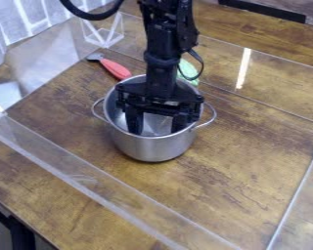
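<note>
A steel pot [153, 146] with two side handles stands on the wooden table. My black gripper [156, 114] reaches down into the pot's mouth from above, its body covering much of the opening. Its fingertips are dark against the pot's inside, spread apart with nothing between them.
A red-handled utensil [113, 68] lies behind the pot at the left, and a pale green item [190, 73] is partly hidden behind the arm. Clear strips border the wooden surface [238, 161], which is free to the right and front.
</note>
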